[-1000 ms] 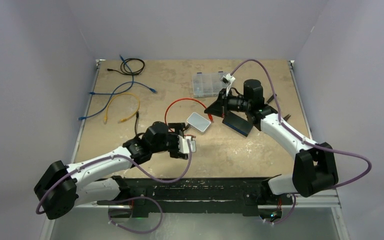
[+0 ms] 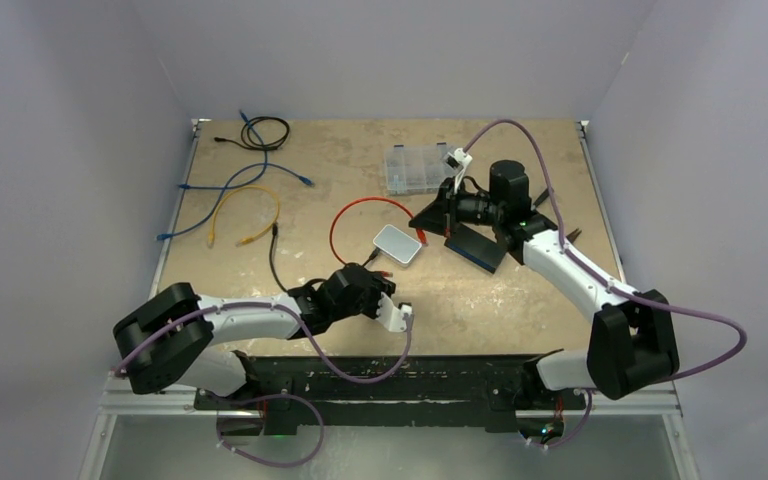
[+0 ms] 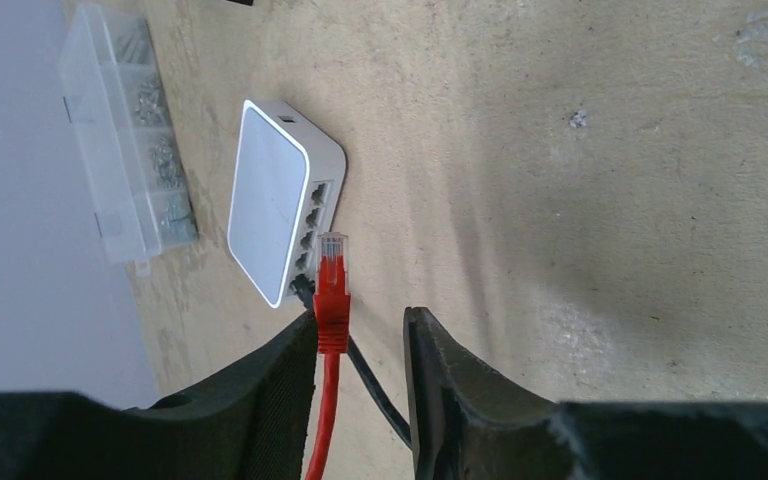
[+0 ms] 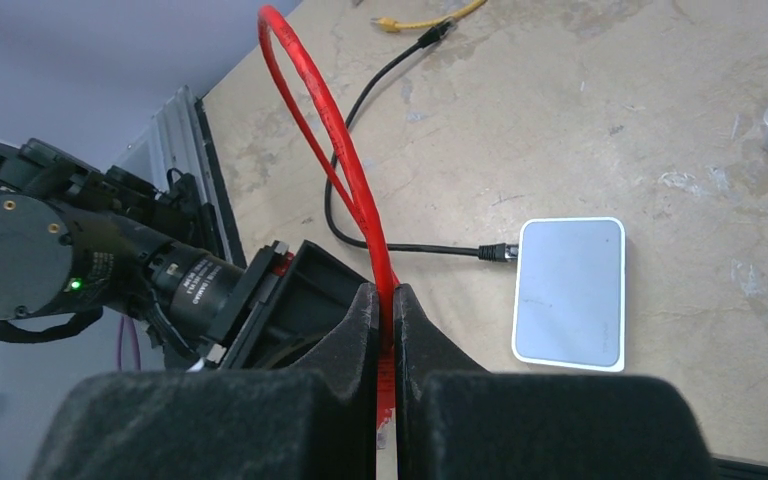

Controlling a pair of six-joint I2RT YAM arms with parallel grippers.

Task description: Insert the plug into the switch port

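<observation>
The white switch sits mid-table; its row of ports shows in the left wrist view, with a black cable plugged at one end. A red cable's clear-tipped plug is between the fingertips of my left gripper, near the left one, the fingers part open, in front of the ports. My right gripper is shut above the table, right of the switch in the top view, with red cable at its fingertips.
A compartment box stands behind the switch. Blue, yellow and black cables lie at the left. A dark flat object lies under the right arm. The front of the table is clear.
My left arm has moved right and turned at the wrist over the last second, its gripper now lower in the top view. The right arm has hardly moved.
</observation>
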